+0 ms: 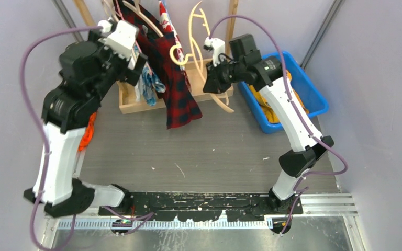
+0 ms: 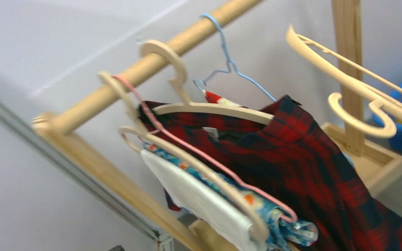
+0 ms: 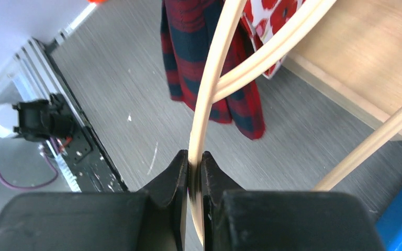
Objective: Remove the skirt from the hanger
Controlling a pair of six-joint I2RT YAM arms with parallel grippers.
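A red-and-navy plaid garment (image 1: 180, 104) (image 2: 314, 172) drapes from the rack among hangers and other clothes; a beige hanger (image 2: 220, 111) lies along its top. My right gripper (image 1: 209, 83) is shut on an empty beige wooden hanger (image 3: 212, 63), held in the air right of the plaid garment, its hook toward the left. My left gripper (image 1: 136, 68) is over the rack's left side, blurred in the top view; its tips barely show at the bottom of the left wrist view.
A blue bin (image 1: 316, 102) with yellow cloth stands at the right. The wooden rack tray (image 1: 141, 109) sits at the back; orange cloth (image 1: 86, 136) lies at the left. The grey floor in front is clear.
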